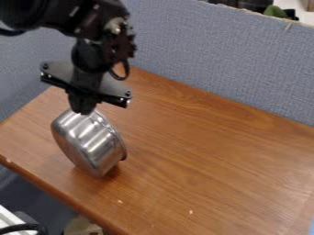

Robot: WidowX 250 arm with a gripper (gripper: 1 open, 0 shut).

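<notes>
A shiny steel pot [88, 145] rests tipped on its side on the wooden table [208, 156], near the left edge. My dark gripper [81, 106] is right over it, its tip at the pot's upper rim, touching or just above it. The fingers look closed; whether anything thin is between them is hidden.
Grey padded walls [221, 46] border the table at the back and left. The middle and right of the table are bare. A black cable and white item lie off the table at the lower left.
</notes>
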